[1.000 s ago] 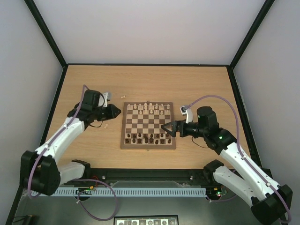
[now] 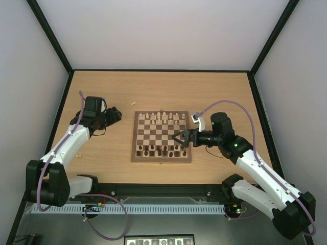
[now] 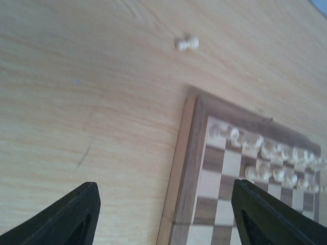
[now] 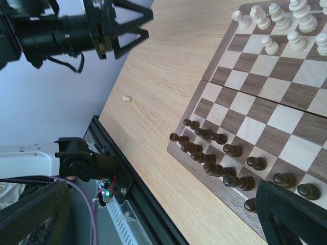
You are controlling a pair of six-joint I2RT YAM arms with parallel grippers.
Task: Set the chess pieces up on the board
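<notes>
The chessboard [image 2: 135,127] lies mid-table with dark pieces [image 2: 161,153] along its near side and white pieces [image 2: 163,116] along its far side. A loose white piece [image 3: 187,43] lies on its side on the table beyond the board's far left corner. Left of the board, my left gripper [image 2: 120,114] hovers with its fingers [image 3: 82,212] apart and nothing between them. My right gripper [image 2: 180,141] stands open over the board's right part, also empty; its fingers [image 4: 286,219] frame the dark rows in the right wrist view.
Another small pale piece [image 2: 78,155] lies on the table at the near left, also visible as a loose piece [image 4: 127,98] in the right wrist view. Bare wood surrounds the board, and the dark frame rail [image 2: 153,190] edges the table's front.
My left gripper has moved left, away from the board's edge. The right gripper has shifted only slightly left.
</notes>
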